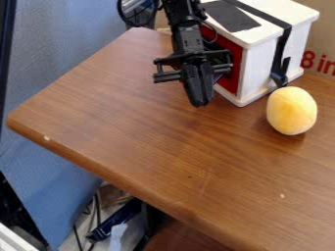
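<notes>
My black gripper (199,84) hangs low over the wooden table in front of a white box (257,69) with a red panel and a dark strap. Whether its fingers are apart or together is hard to make out from this angle. A pale orange-yellow round fruit-like object (292,111) rests on the table to the right of the gripper, apart from it.
The wooden table (131,137) is clear at the left and front. A cardboard surface (318,44) stands behind the box. The table's left and front-left edges drop off toward a blue surface and floor clutter.
</notes>
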